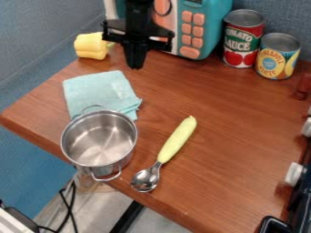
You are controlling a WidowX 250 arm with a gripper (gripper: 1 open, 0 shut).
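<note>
The black gripper (pixel 135 56) hangs over the back left of the wooden table, in front of a teal toy microwave (pixel 192 35), near a yellow pepper (pixel 91 45). Its fingers point down; whether they are open or shut is unclear. A steel pot (pixel 98 142) sits at the front left beside a light blue cloth (pixel 100 91). A spoon with a pale yellow handle (pixel 176 140) lies right of the pot.
A tomato sauce can (pixel 242 41) and a second can (pixel 277 57) stand at the back right. A dark appliance (pixel 299 196) lines the right edge. The centre-right of the table is clear.
</note>
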